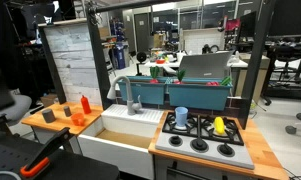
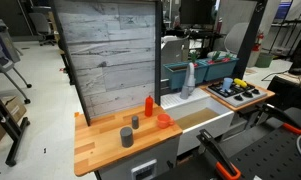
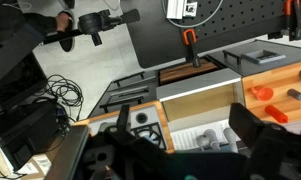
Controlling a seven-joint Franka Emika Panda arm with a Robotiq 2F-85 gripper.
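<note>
My gripper stands open in the wrist view, its dark fingers wide apart at the lower edge with nothing held between them. It hangs above the toy kitchen, far from the objects. A blue cup [image 1: 181, 116] and a yellow item [image 1: 219, 126] sit on the stove [image 1: 202, 138]. On the wooden counter at the left are a red bottle [image 1: 86, 103], an orange-red bowl [image 1: 79, 119] and several grey cups [image 2: 127, 136]. Between counter and stove lies the sink basin [image 1: 127, 139] with a grey faucet [image 1: 133, 92].
Teal planter boxes [image 1: 199, 94] line the back of the kitchen. A whitewashed wooden panel [image 2: 125, 68] rises behind the counter. Black posts and a dark table [image 3: 255, 40] edge the kitchen. The counter's front part [image 2: 95, 150] is bare.
</note>
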